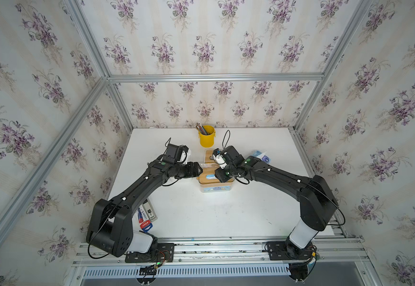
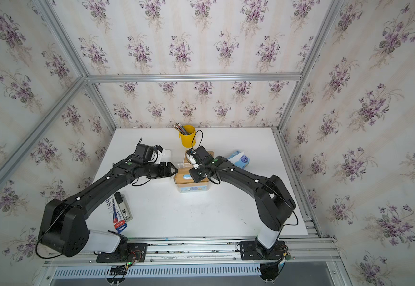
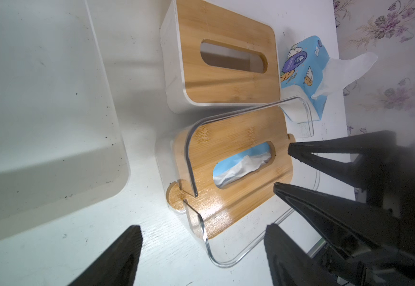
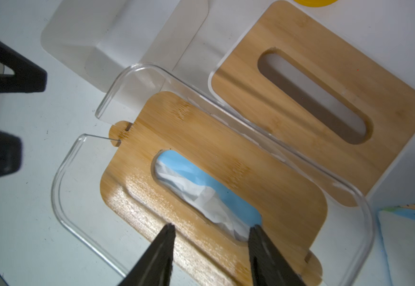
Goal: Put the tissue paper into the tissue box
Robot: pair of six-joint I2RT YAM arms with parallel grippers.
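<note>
The clear tissue box (image 4: pixel 369 233) has a wooden lid (image 3: pixel 207 157) set down inside its walls. Through the lid's slot show white tissue paper (image 4: pixel 207 202) and its blue pack (image 4: pixel 226 193). My right gripper is above the lid, its fingers (image 4: pixel 167 247) parted near the slot with nothing between them. At the box's left side my left gripper stands open, also empty.
Behind sits a white box with a slotted wooden lid (image 3: pixel 236 28). A blue tissue pack (image 3: pixel 312 66) lies to the right, an empty white bin (image 3: pixel 50 209) to the left. A yellow bucket (image 1: pixel 207 139) stands at the back.
</note>
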